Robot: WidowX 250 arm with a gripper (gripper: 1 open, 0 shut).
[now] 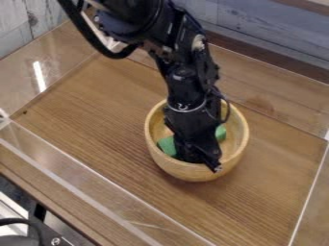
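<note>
A round light-wood bowl (162, 158) sits on the wooden table. My black gripper (195, 152) reaches down from the top of the view into the bowl, its lower end inside the rim. A green object (168, 146) lies in the bowl, showing on both sides of the gripper and partly hidden behind it. The fingertips are dark and crowded against the object, so I cannot see whether anything is between them.
The table (90, 125) is clear to the left and right of the bowl. A pale wall runs along the back. A dark cable shows at the lower left edge.
</note>
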